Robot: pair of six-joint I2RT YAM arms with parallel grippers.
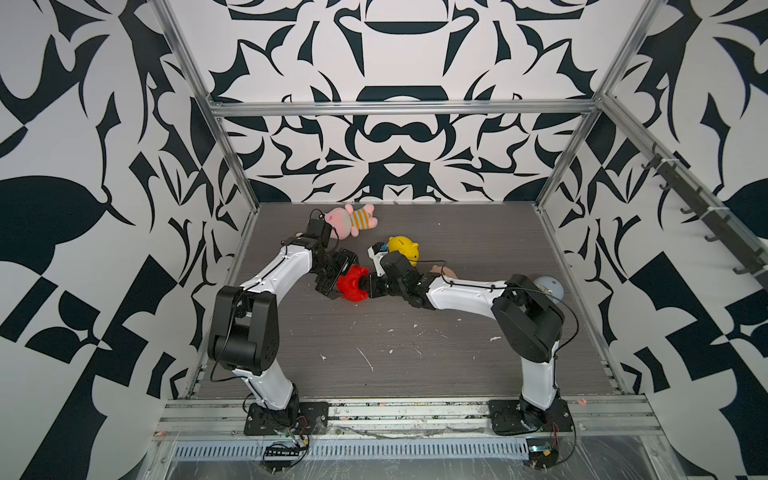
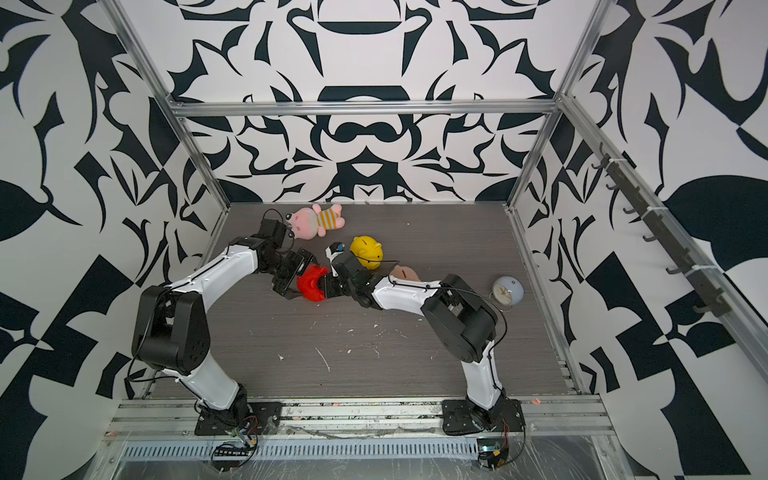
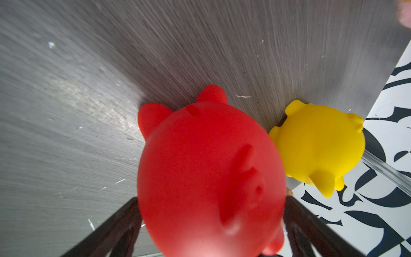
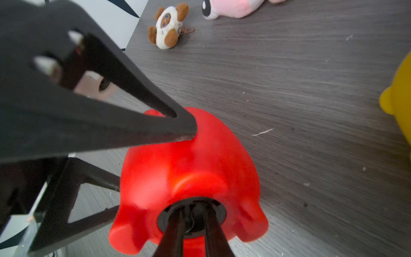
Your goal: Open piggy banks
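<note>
A red piggy bank (image 1: 352, 281) sits between both grippers, left of centre. In the left wrist view its round body (image 3: 209, 175) fills the space between the blurred, open fingers of my left gripper. In the right wrist view, one left-gripper finger lies across its top. Its underside (image 4: 192, 162) faces my right gripper, whose narrow, shut fingertips are at the dark round plug in it; whether they grip the plug cannot be told. A yellow piggy bank (image 1: 404, 248) stands just behind, to the right.
A pink plush toy with striped body (image 1: 360, 217) lies at the back left. A small brown-and-white plush (image 4: 167, 27) shows in the right wrist view. A pinkish round object (image 2: 404, 273) and a silvery round object (image 2: 508, 289) are to the right. The front floor is clear.
</note>
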